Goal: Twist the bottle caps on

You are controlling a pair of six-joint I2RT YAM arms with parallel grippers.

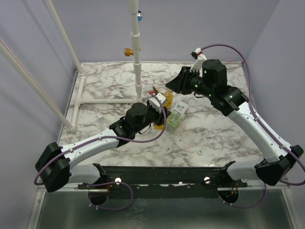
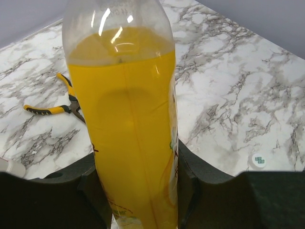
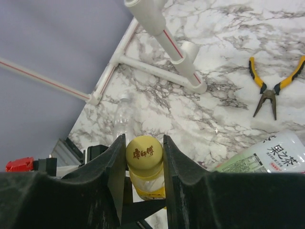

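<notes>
My left gripper (image 1: 159, 114) is shut on the yellow juice bottle (image 2: 126, 133), which stands upright and fills the middle of the left wrist view. Directly over it, my right gripper is shut on the bottle's yellow cap (image 3: 147, 152) at the top of the neck. In the top view both arms meet near the middle of the table, and the grippers partly hide the bottle. A bottle with a green label (image 1: 175, 117) lies just right of it. An empty clear bottle (image 3: 124, 114) lies to the left.
Yellow-handled pliers (image 3: 268, 95) lie behind the bottles. A small white cap (image 1: 200, 152) lies at the front right. A white pipe frame (image 1: 109, 101) borders the left and back. The table's right side is fairly clear.
</notes>
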